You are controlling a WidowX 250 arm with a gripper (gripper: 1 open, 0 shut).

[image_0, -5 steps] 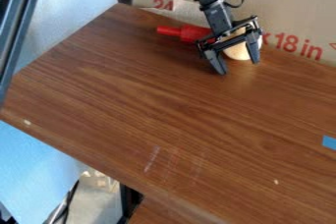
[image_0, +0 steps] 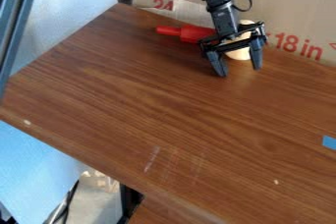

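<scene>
My gripper (image_0: 238, 63) is at the back of the wooden table (image_0: 144, 120), its two dark fingers apart and pointing down at the tabletop. Just behind it, a red object with a handle (image_0: 187, 33) lies near the back edge, partly hidden by the gripper. A pale tan round object (image_0: 239, 49) shows behind and between the fingers. Whether anything is held is not clear, but the fingers stand wide.
A cardboard sheet (image_0: 296, 12) with red print stands along the back edge. A blue tape piece (image_0: 328, 142) lies at the right. The front and middle of the table are clear. The table's left edge drops away.
My gripper has shifted slightly to the right. The red object looks unchanged.
</scene>
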